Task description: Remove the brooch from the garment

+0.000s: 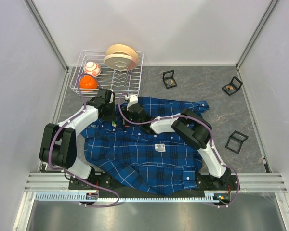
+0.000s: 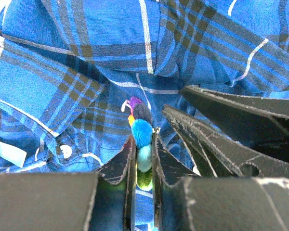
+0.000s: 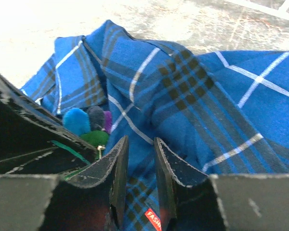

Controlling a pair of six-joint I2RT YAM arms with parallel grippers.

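Note:
The multicoloured fluffy brooch stands against the blue plaid garment. In the left wrist view its lower part lies between the fingers of my left gripper, which are close together and appear to touch both sides of it. To the right of the brooch, the fingers of my right gripper reach in, a little parted and not touching it. Seen from the right wrist, my right gripper has a gap with only cloth behind it. The brooch's blue, purple and green tufts show beside a dark left finger. Its pin is mostly hidden.
A white dish rack with bowls and plates stands behind the garment on the left. Three small black stands sit on the grey table at the right. The garment is folded and bunched around both grippers, which are close together.

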